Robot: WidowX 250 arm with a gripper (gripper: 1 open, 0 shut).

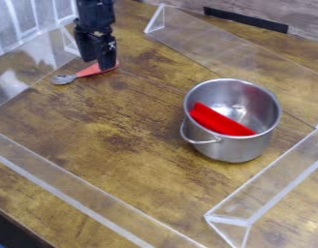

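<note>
My black gripper point(97, 56) reaches down from the top left, open, its fingertips just over a spoon with a red handle point(100, 70) and a metal head point(65, 78) lying on the wooden table point(148, 116). Whether the fingertips touch the handle I cannot tell. A steel pot point(231, 145) stands at the right with a long red object point(219, 120) inside.
Clear plastic barriers border the work area at the left, the top right point(201, 39) and the bottom right point(259, 194). The middle and lower middle of the table are bare.
</note>
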